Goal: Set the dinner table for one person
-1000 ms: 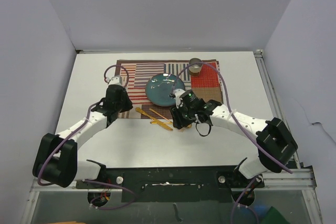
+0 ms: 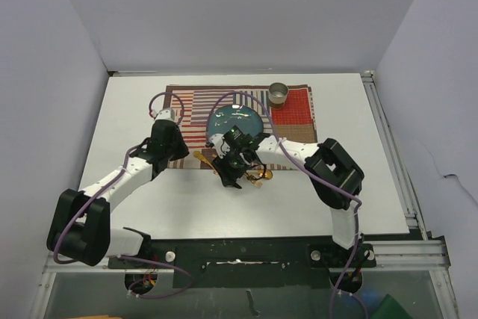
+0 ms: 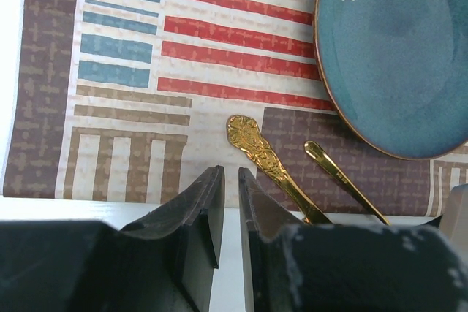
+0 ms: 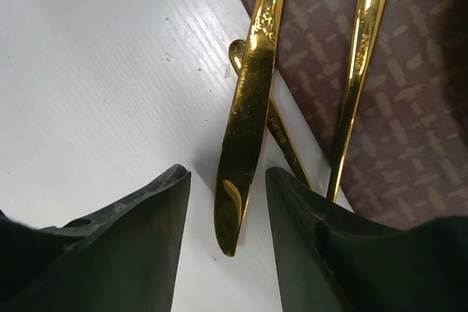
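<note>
My right gripper is open low over the table, its fingers on either side of the gold knife's blade (image 4: 241,140) without closing on it. Thinner gold handles lie by the knife: one (image 4: 289,140) crosses beneath it, another (image 4: 356,71) runs alongside. In the left wrist view the knife's ornate handle (image 3: 256,147) rests on the placemat. A blue plate (image 2: 234,119) sits mid-placemat, partly behind the right arm's cable. Over the placemat's left side, my left gripper is part open, nothing between its fingers.
The striped placemat (image 2: 196,106) spans the back of the white table. A metal cup (image 2: 278,93) stands at its back right. A gold utensil bowl (image 2: 266,175) shows beside the right gripper. Bare table (image 2: 358,125) lies to the right.
My right arm has swung leftward from the right end of the utensils to over the knife, now covering part of it. The left arm, plate and cup look unmoved.
</note>
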